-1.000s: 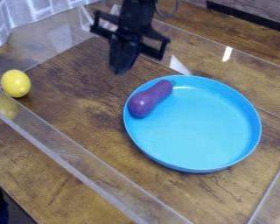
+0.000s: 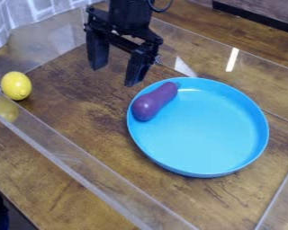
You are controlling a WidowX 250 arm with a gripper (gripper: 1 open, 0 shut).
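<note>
A black gripper (image 2: 118,67) hangs over the table at the upper middle, open, with two finger assemblies apart and nothing visible between them. Below and to its right, a purple eggplant-like object (image 2: 153,101) lies in the left part of a blue round plate (image 2: 212,144). A yellow oval object (image 2: 15,85), lemon-like, sits at the left edge, apart from the gripper.
The wooden table (image 2: 86,135) is bare at the middle left and along the bottom. Clear transparent walls or strips run along the left and right edges.
The gripper has opened and moved slightly to the left. The purple object, plate and yellow object have not moved.
</note>
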